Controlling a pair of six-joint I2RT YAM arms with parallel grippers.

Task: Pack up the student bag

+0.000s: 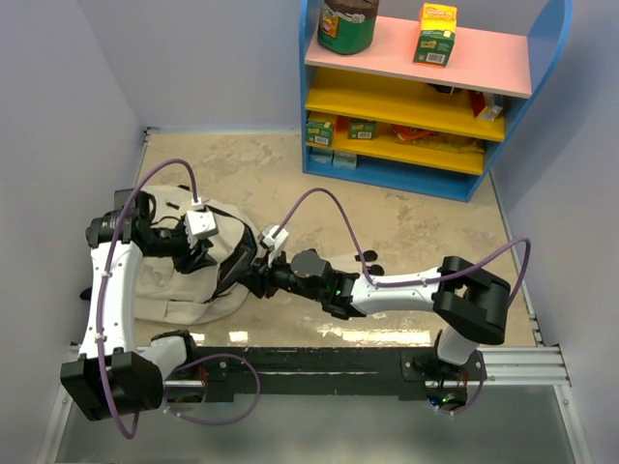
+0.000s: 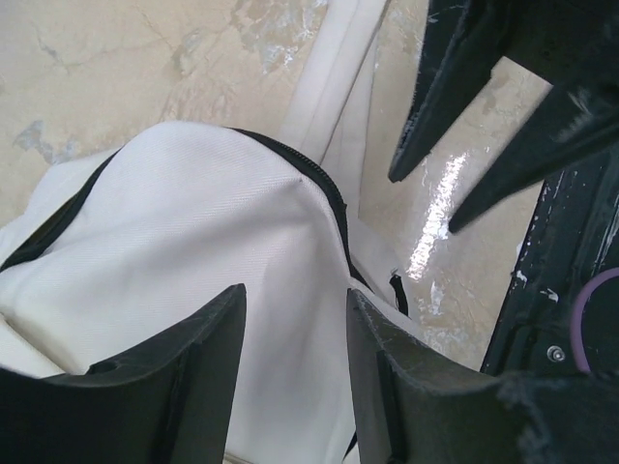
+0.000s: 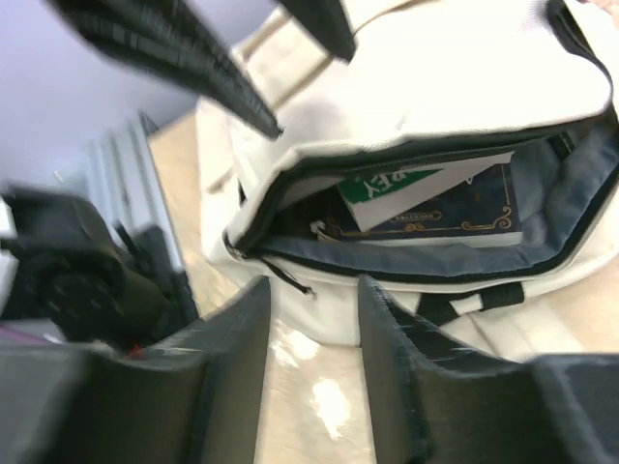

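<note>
The cream cloth bag [image 1: 179, 280] lies on its side at the left of the floor, its black-edged mouth facing right. Inside it, the right wrist view shows a dark blue thing with gold scrollwork [image 3: 488, 208] and a white and green one [image 3: 392, 193]. My left gripper is open above the bag's upper cloth, with no cloth visibly pinched. Just outside the mouth stands my right gripper, also open and empty. Its dark fingers [image 2: 418, 126] show at the right of the left wrist view, apart from the cloth.
A shelf unit [image 1: 416, 159] with coloured boards stands at the back, holding a green-brown jar [image 1: 346, 24], a yellow-green box [image 1: 435, 37] and several small boxes. Bare floor [image 1: 435, 232] lies between shelf and right arm. Walls [image 1: 68, 126] bound the left side.
</note>
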